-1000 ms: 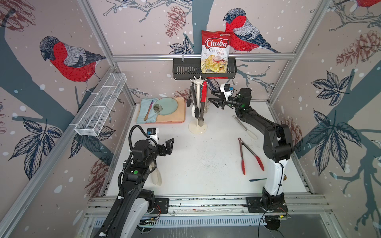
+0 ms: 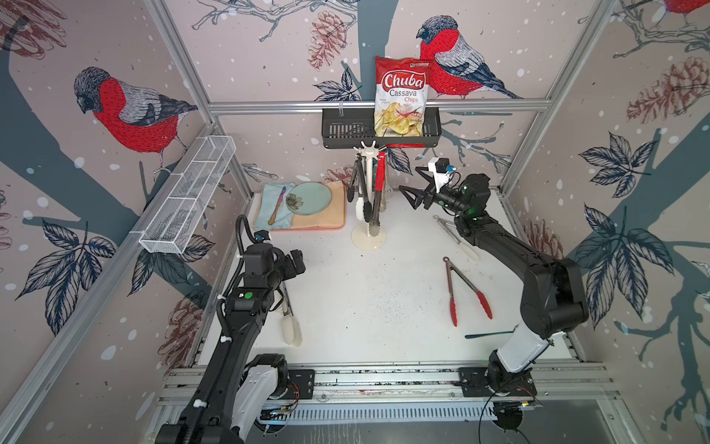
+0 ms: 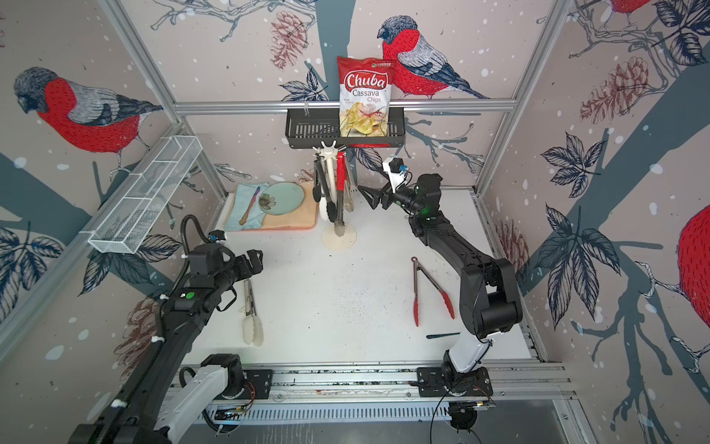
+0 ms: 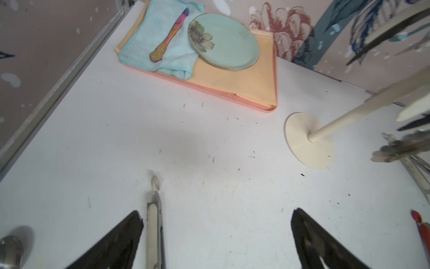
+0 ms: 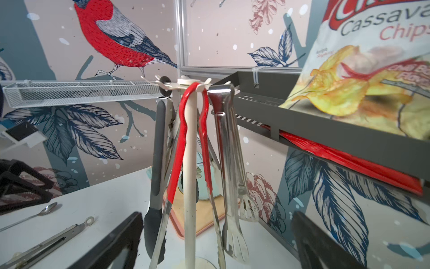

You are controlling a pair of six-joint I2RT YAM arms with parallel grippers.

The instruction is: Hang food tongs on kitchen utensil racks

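The cream rack (image 5: 190, 188) carries several tongs and utensils. Red-handled tongs (image 5: 179, 148) and shiny metal tongs (image 5: 226, 130) hang from its top hooks. To its right my right gripper is open and empty, apart from the hanging tongs. Cream-tipped tongs (image 2: 291, 329) lie on the table at the left, their ring end (image 4: 155, 183) visible in the left wrist view. Above that side, my left gripper stands open and holds nothing. Red-tipped tongs (image 2: 452, 296) lie spread at the right. Another pale-tipped pair (image 2: 462, 244) lies partly behind the right arm.
A tray (image 4: 237, 92) with a cloth and a green plate (image 4: 224, 42) sits at the back left. A dark shelf (image 2: 347, 133) with a chip bag (image 2: 403, 96) hangs behind the rack. The rack's round base (image 4: 306, 141) stands mid-back. Mid-table is clear.
My right gripper has opened wider and backed away from the rack to the right; the red and metal tongs stay hanging. The left gripper moved left and tipped downward, bringing the cream-tipped tongs into view.
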